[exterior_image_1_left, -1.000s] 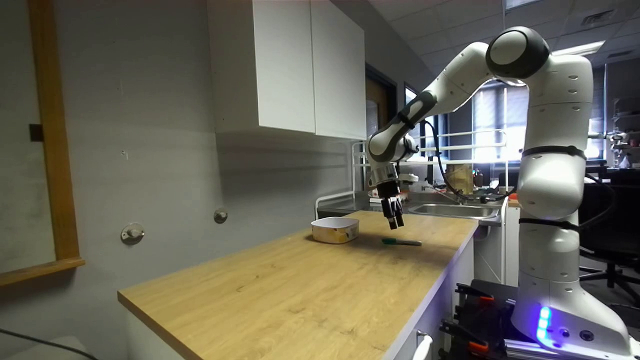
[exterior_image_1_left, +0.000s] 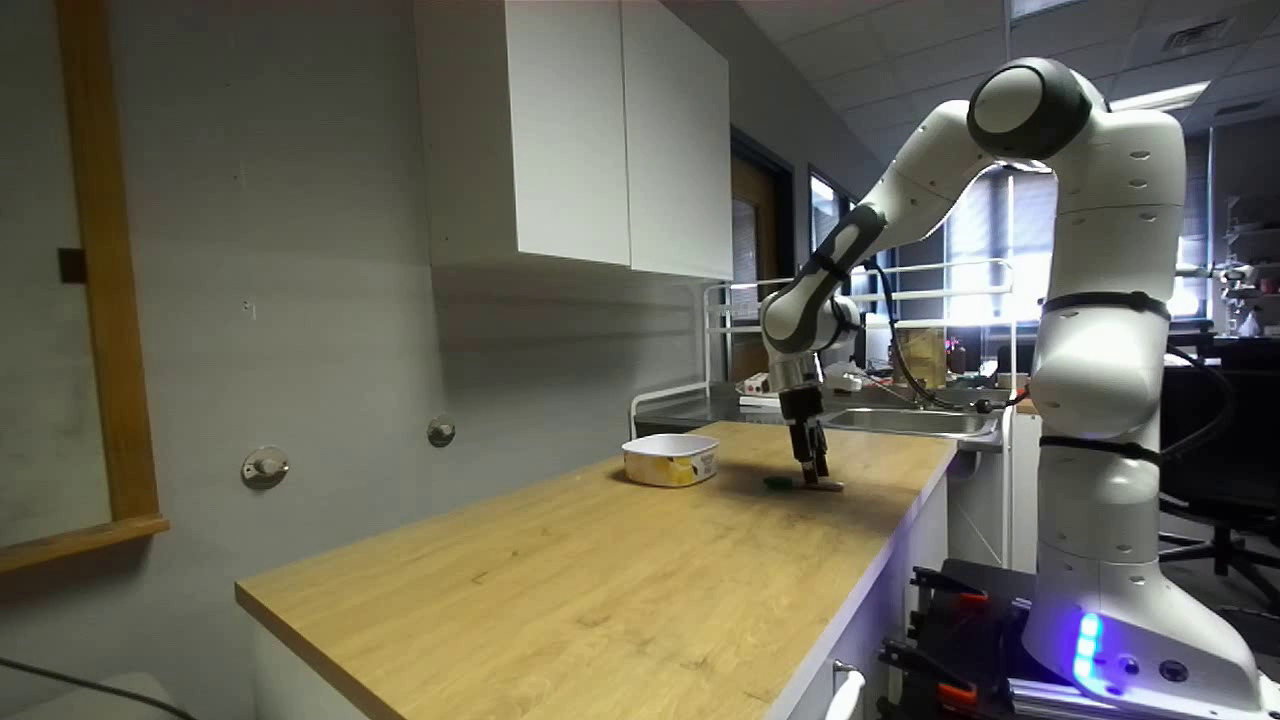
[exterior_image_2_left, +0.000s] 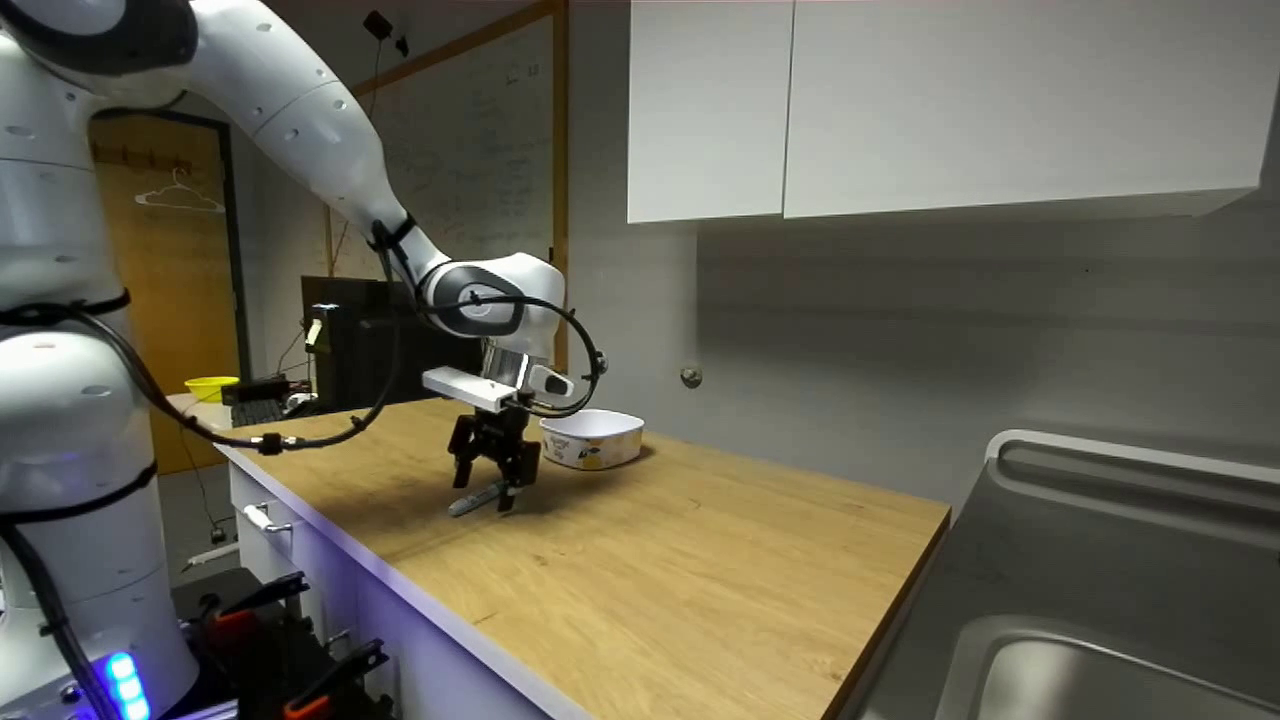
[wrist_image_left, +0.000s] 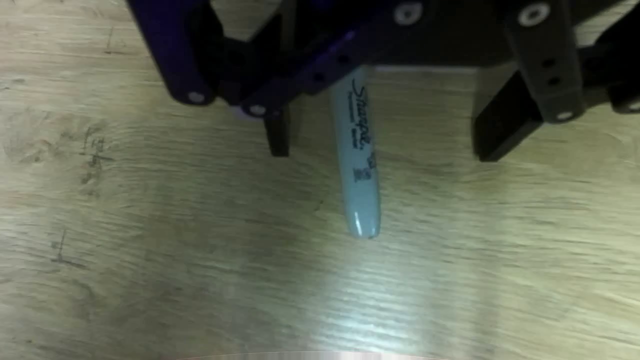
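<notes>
A marker (wrist_image_left: 358, 156) with a grey barrel and printed lettering lies on the wooden counter. Its green cap (exterior_image_1_left: 780, 482) shows in exterior view 1, pointing toward the wall side; the gripper body hides that end in the wrist view. My gripper is open and low over the marker, one finger on each side of the barrel, with clear gaps between. In exterior view 2 the gripper (exterior_image_2_left: 482, 502) reaches down near the counter surface, the marker (exterior_image_2_left: 480, 497) running between its fingers.
A white open container (exterior_image_1_left: 669, 460) with yellow patterning stands on the counter (exterior_image_1_left: 540, 576) beside the gripper, toward the wall. Wall cabinets (exterior_image_2_left: 960, 108) hang above. A metal sink (exterior_image_2_left: 1080, 672) adjoins the counter. Much of the counter is bare.
My gripper has come down and toward the robot base side, from above the counter to around the marker. Marker and container look unmoved.
</notes>
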